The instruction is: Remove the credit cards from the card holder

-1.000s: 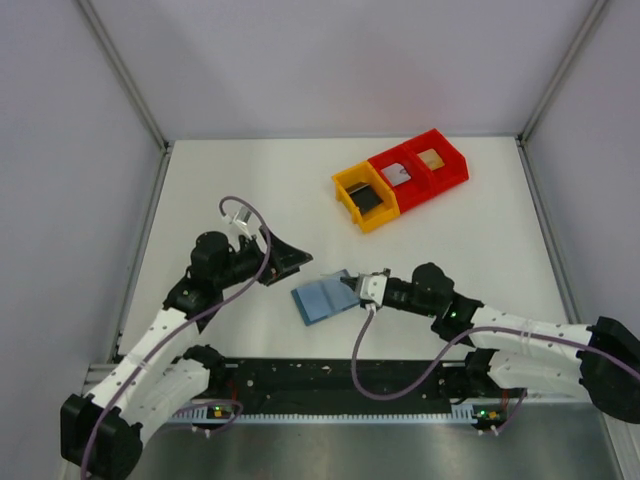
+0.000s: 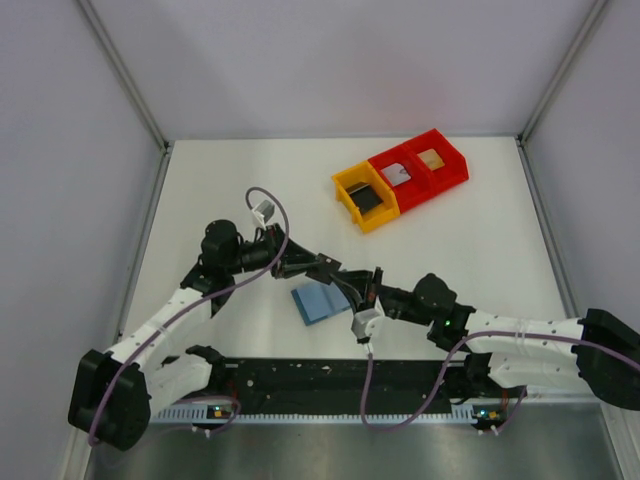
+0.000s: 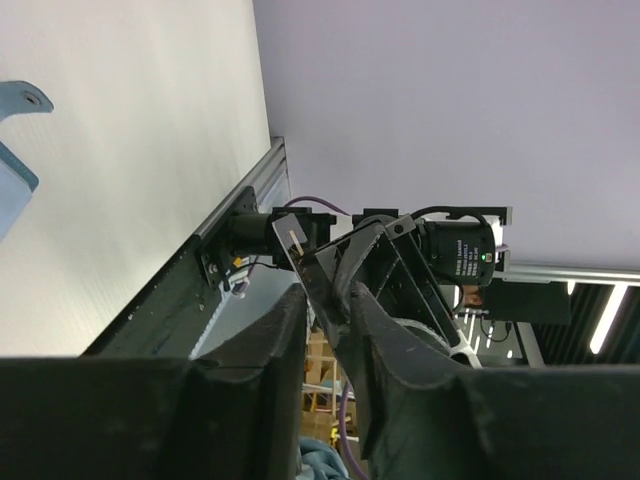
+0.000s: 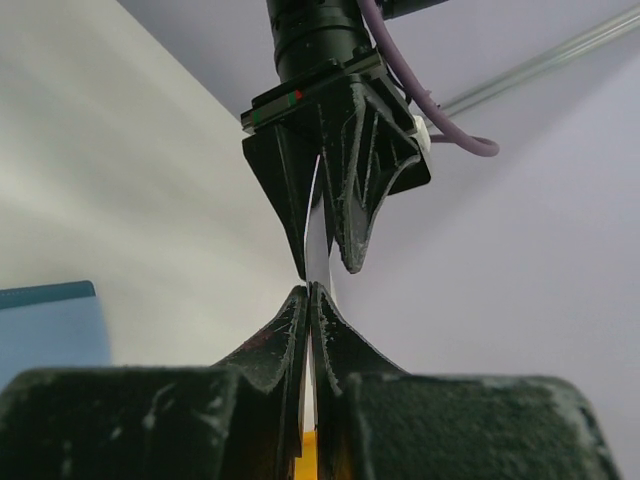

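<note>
A thin dark card (image 2: pixel 325 264) is held above the table between my two grippers. My right gripper is shut on its near edge, and the card shows edge-on in the right wrist view. From the other side, the fingers of my left gripper straddle the card; they are part open, and one fingertip appears to stand off from it. The blue card holder (image 2: pixel 316 304) lies flat on the table below. Part of the holder (image 4: pixel 55 335) also shows at the left of the right wrist view. Whether cards remain in it cannot be seen.
Behind the arms stands a yellow bin (image 2: pixel 350 181) with dark contents, joined to red bins (image 2: pixel 407 157) holding a pale item and a tan item. White table surface (image 2: pixel 240 170) is clear at the back left and on the right.
One second ago the grippers were apart, the right one low by the holder. Over the last second my grippers have come together around the card.
</note>
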